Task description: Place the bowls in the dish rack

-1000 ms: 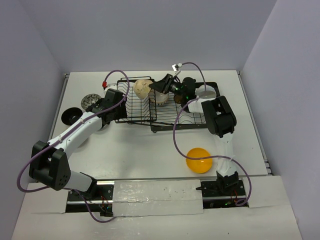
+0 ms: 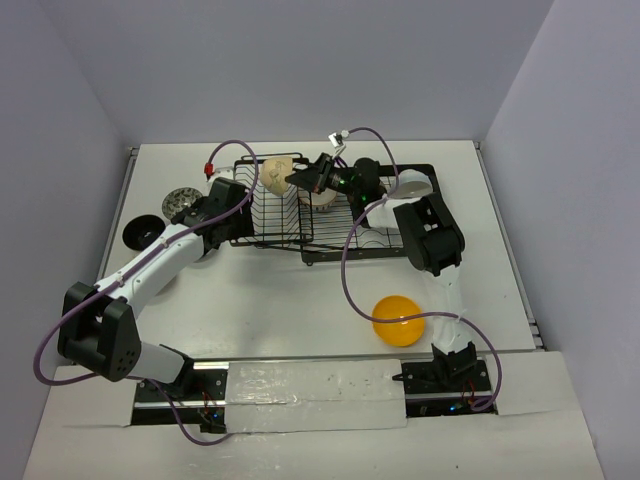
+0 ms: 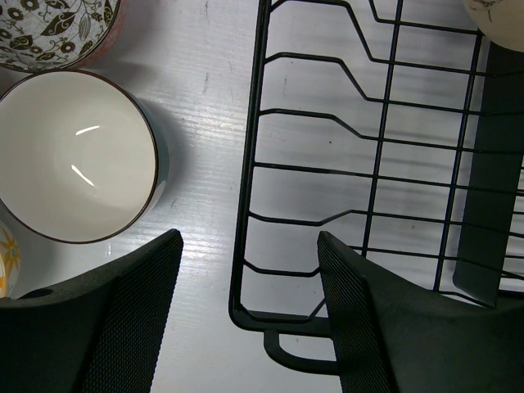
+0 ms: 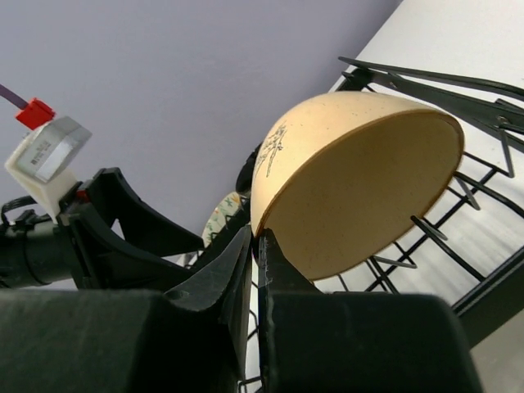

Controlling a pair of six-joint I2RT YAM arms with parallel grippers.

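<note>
A cream bowl (image 4: 360,192) is tilted on its side over the left part of the black wire dish rack (image 2: 270,240). My right gripper is shut on this bowl's rim, which meets the fingertips; in the top view the bowl (image 2: 275,175) sits just left of that gripper (image 2: 291,179). My left gripper stands open above the rack's left edge, nothing between its fingers. Left of it in the left wrist view are a white bowl with a dark rim (image 3: 78,155) and a flower-patterned bowl (image 3: 53,29).
Other dishes stand in the rack's right section, including a white bowl (image 2: 412,183), partly hidden by my right arm. A yellow-orange bowl (image 2: 399,321) rests at the front right, and a dark bowl (image 2: 144,232) at the left. The front middle of the table is clear.
Over the last second my right gripper and the cream bowl have shifted left, and the bowl has turned slightly. The left arm looks still.
</note>
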